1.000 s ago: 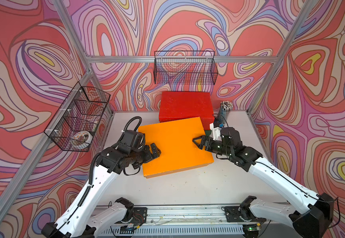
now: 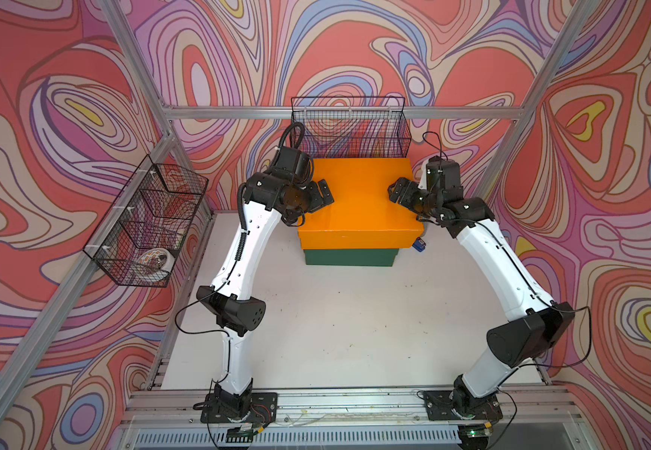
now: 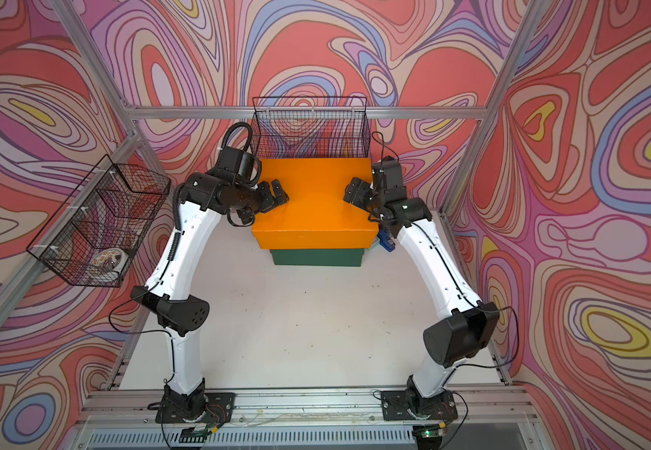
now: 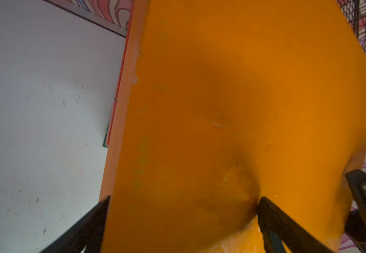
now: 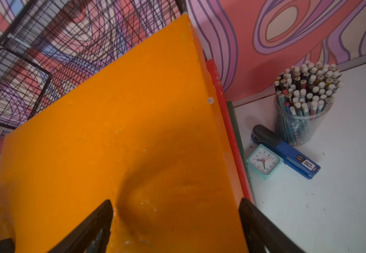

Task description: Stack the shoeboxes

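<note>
The orange shoebox [image 2: 356,202] sits high, above the green box [image 2: 349,257], covering most of the red box [image 5: 229,135], whose edge shows in both wrist views. My left gripper [image 2: 319,196] is on the orange box's left part, my right gripper [image 2: 397,190] on its right part. Both have fingers spread, pressed against the orange box; the wrist views show its surface dented by the fingertips. Whether the orange box rests fully on the red one or is held up between the arms, I cannot tell.
A cup of pencils [image 5: 303,118], a stapler [image 5: 288,151] and a small clock [image 5: 263,162] stand right of the stack. Wire baskets hang at the back [image 3: 310,127] and left [image 3: 93,225]. The front table [image 2: 347,330] is clear.
Both arms and the orange box have moved back and up, the box straightening out. It now covers the red box in the top left view, with the green box showing below.
</note>
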